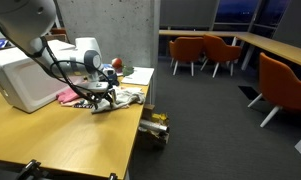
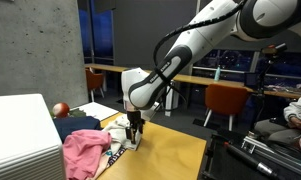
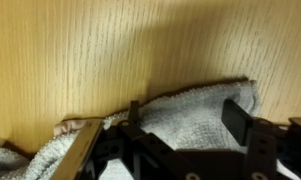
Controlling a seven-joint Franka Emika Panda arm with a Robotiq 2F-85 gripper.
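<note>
A light grey, crumpled towel (image 1: 126, 97) lies on the wooden table, and my gripper (image 1: 108, 103) is down at its near part. Seen from the wrist, the towel (image 3: 195, 110) has a ridge passing between my two fingers, which stand apart with its edge in the gap. One dark fingertip (image 3: 235, 117) presses close against the cloth on the right. In exterior view 2 the gripper (image 2: 137, 132) points down onto the towel (image 2: 120, 130). Whether both fingers touch the cloth cannot be made out.
Beside the towel lie a pink cloth (image 2: 85, 152) and a dark cloth (image 2: 77, 123). A big white box (image 1: 28, 78) stands at the table's left. Farther back are a red round object (image 2: 61, 110) and white paper (image 1: 140, 75). The front of the table (image 1: 80, 138) is bare.
</note>
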